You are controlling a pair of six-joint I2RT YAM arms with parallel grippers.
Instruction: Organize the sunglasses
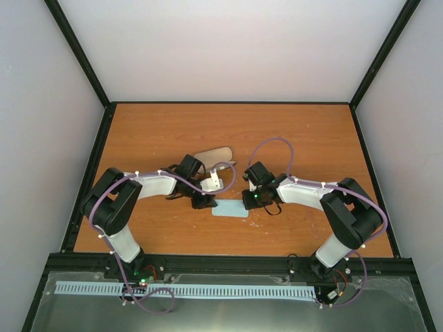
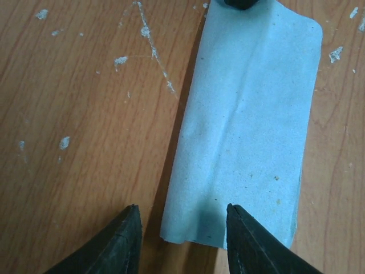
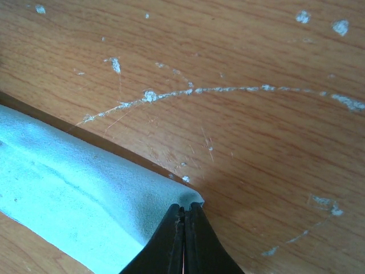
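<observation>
A light blue cloth [image 1: 228,207] lies flat on the table between my grippers, with a folded long edge. In the left wrist view my left gripper is open over the cloth's near end, its fingers either side of the folded edge [image 2: 197,160]. My right gripper is shut at the cloth's other end, its tips at the corner [image 3: 142,211]; whether any cloth is between them I cannot tell. A beige case-like object [image 1: 211,155] lies behind the left arm, partly hidden. No sunglasses are clearly visible.
The wooden table [image 1: 291,121] is otherwise clear at the back and sides. Purple cables loop over both arms. Walls stand at the left, back and right.
</observation>
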